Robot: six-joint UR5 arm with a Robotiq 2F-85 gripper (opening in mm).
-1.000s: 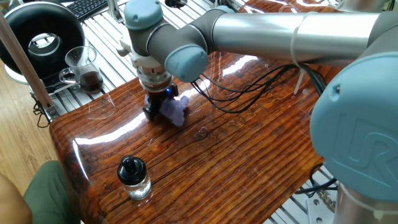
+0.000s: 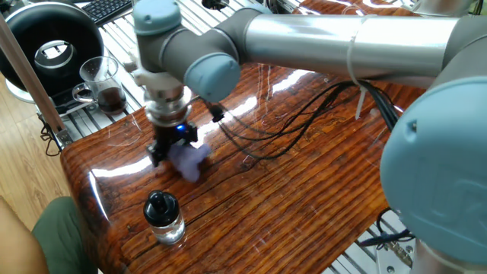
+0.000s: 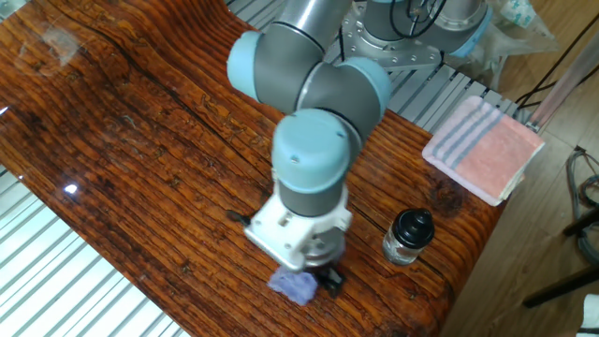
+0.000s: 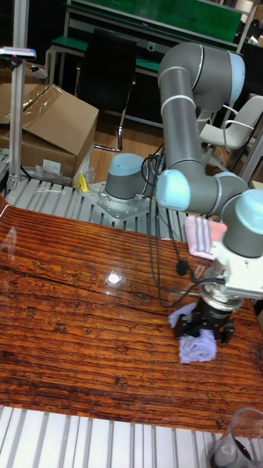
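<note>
A crumpled purple cloth [image 2: 188, 160] bunches under and beside my black gripper [image 2: 172, 152], low over the glossy wooden table [image 2: 266, 198]. In the third exterior view the cloth [image 4: 198, 349] shows on both sides of the gripper [image 4: 204, 326], which appears shut on it. Arm and flange hide most of the fingers in the second exterior view, where a piece of the cloth [image 3: 294, 285] sticks out to the left. A clear bottle with a black cap [image 2: 163, 218] stands upright on the table, apart from the gripper.
A folded pink and grey towel [image 3: 482, 150] lies at the table's edge. Off the table stands a glass jug with dark liquid [image 2: 111, 99] on the slatted surface. Black cables [image 2: 304, 125] hang from the arm. Much of the table is bare.
In exterior view 1 my gripper and the purple cloth have moved left and somewhat toward the bottle, the cloth travelling with the gripper. Bottle and jug have stayed put.
</note>
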